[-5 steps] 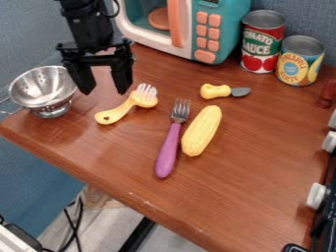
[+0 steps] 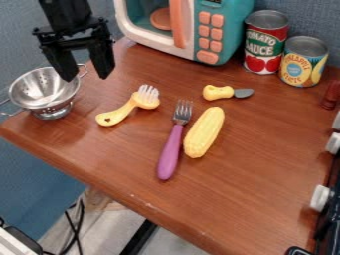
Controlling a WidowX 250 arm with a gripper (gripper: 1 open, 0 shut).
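Note:
My black gripper (image 2: 84, 70) hangs at the upper left, open with nothing visible between its fingers, above and beside a steel colander (image 2: 46, 92) near the table's left edge. A yellow brush (image 2: 119, 112) with white bristles lies right of the colander. A purple-handled fork (image 2: 170, 149) lies mid-table, beside a toy corn cob (image 2: 204, 131). A small yellow-handled knife (image 2: 226, 92) lies behind them.
A teal toy microwave (image 2: 186, 25) stands at the back, with a tomato can (image 2: 264, 45) and a second can (image 2: 304, 62) to its right. A black appliance (image 2: 321, 214) lines the right edge. The front table is clear.
My gripper has moved left and slightly up, away from the brush's side toward the colander. The objects on the table have not visibly moved.

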